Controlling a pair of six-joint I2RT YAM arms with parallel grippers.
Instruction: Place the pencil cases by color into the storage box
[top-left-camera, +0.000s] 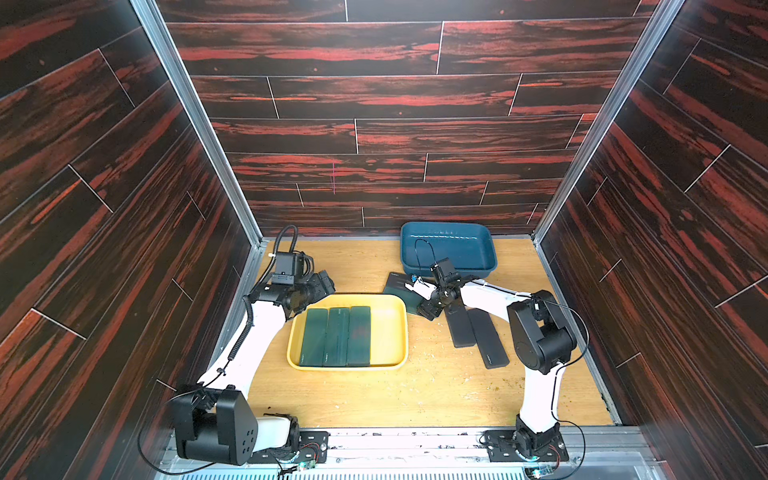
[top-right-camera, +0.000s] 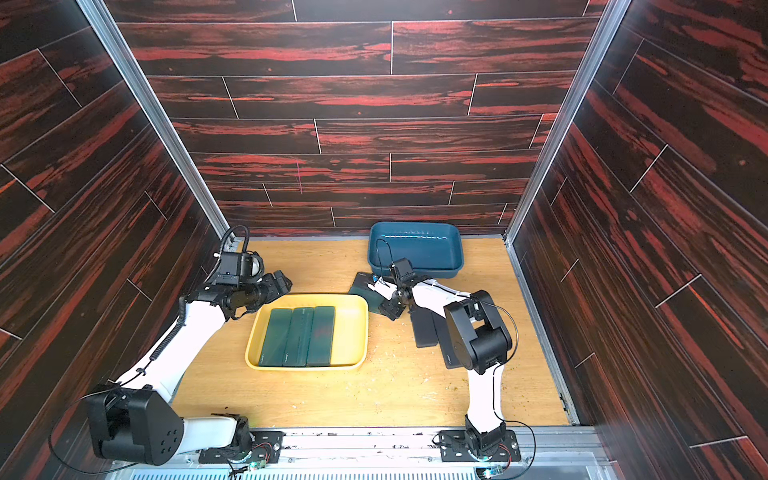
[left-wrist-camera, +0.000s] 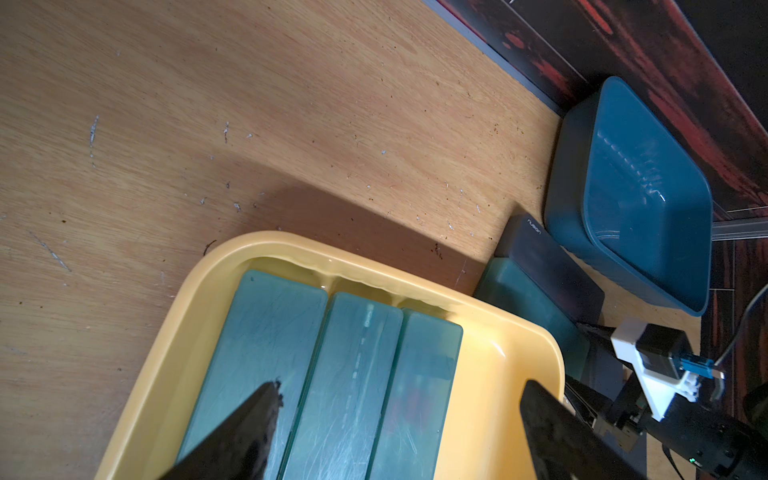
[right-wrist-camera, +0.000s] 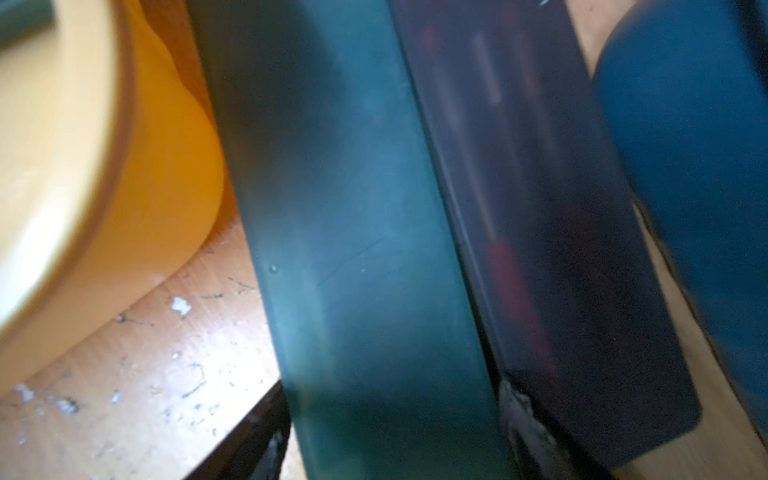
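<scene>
Three green pencil cases (left-wrist-camera: 344, 384) lie side by side in the left part of the yellow box (top-left-camera: 389, 352). Another green case (right-wrist-camera: 352, 200) is on the table between the yellow box and the blue box (top-left-camera: 448, 232), with a dark case (right-wrist-camera: 552, 240) right alongside. My right gripper has its fingers at both long edges of that green case; whether they press on it cannot be told. Two more dark cases (top-left-camera: 489, 344) lie in front of the blue box. Over the yellow box's far left corner, my left gripper is open and empty.
The blue box stands empty against the back wall. Bare yellow floor (left-wrist-camera: 496, 384) shows on the right side of the yellow box. The wooden table (top-left-camera: 432, 400) is clear in front, and the right forearm (top-left-camera: 492, 300) passes above the dark cases.
</scene>
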